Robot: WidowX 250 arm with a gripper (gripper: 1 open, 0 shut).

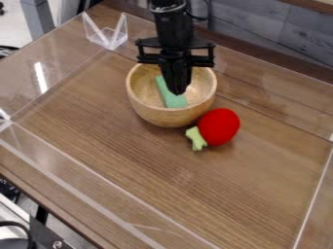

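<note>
A black gripper point(174, 60) hangs over a tan bowl point(147, 105) in the upper middle of the view, its lower part over the back of the bowl. It looks shut, with nothing clearly visible between its fingers. Inside the bowl lies a pale green object point(172, 97), partly hidden behind the gripper. A red object point(219, 126) with a light green end lies outside the bowl at its front right.
A clear plastic item point(107, 29) stands at the back left of the wooden table point(156, 195). The front and right of the table are clear. A dark wall edge runs along the back right.
</note>
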